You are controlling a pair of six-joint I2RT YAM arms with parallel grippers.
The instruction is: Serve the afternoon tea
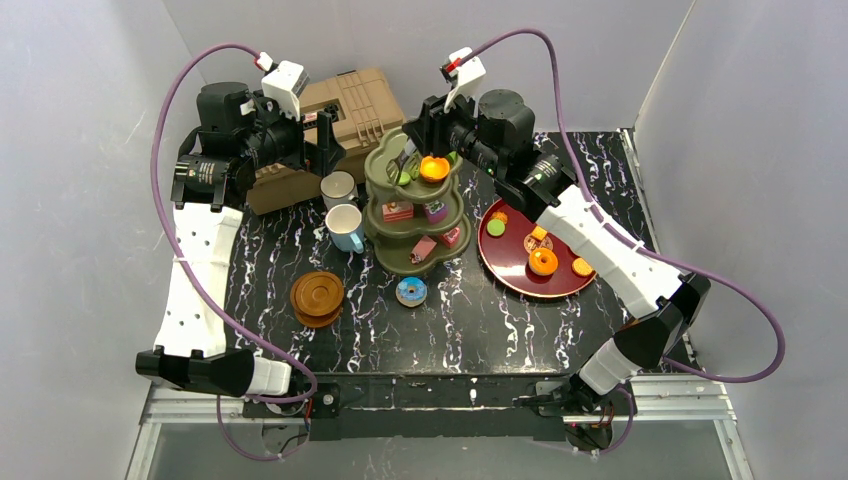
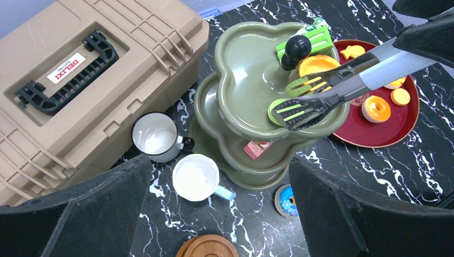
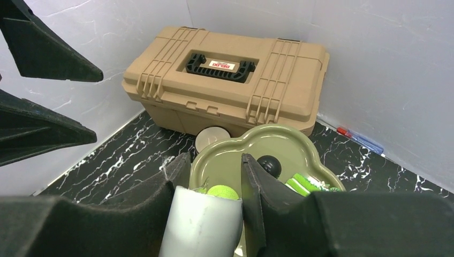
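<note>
A green three-tier stand (image 1: 390,240) holds pink boxes, green pieces and an orange cup (image 1: 434,168) on its tiers. Above the top tier, my right gripper has metal tongs (image 2: 342,96) between its fingers, their slotted heads over a green disc and the orange cup. Whether they grip anything is unclear. My left gripper stands open with empty fingers, left of the stand, above the two mugs (image 1: 345,228).
A red plate (image 1: 520,270) with toy sweets lies right of the stand. A tan case (image 2: 80,134) stands behind left. Wooden coasters (image 1: 318,292) and a blue donut (image 1: 411,291) lie in front, with bare table around them.
</note>
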